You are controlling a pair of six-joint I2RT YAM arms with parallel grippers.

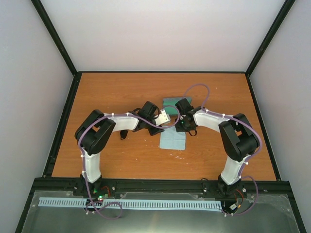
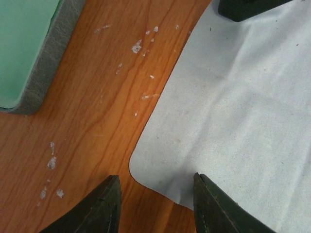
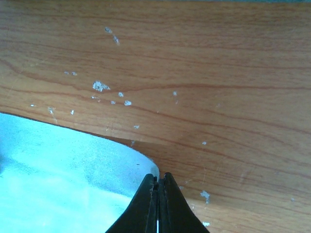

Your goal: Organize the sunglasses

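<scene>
A pale cloth (image 1: 172, 141) lies flat on the wooden table in the middle. In the left wrist view my left gripper stands part open over the cloth's near corner, with nothing visibly held between its fingers. My right gripper is shut on another corner of the cloth in the right wrist view. Dark sunglasses (image 1: 124, 134) lie left of the cloth, partly hidden by my left arm.
A green case (image 1: 170, 101) with a grey rim sits behind the cloth, partly hidden by both arms. The front and outer sides of the table are clear.
</scene>
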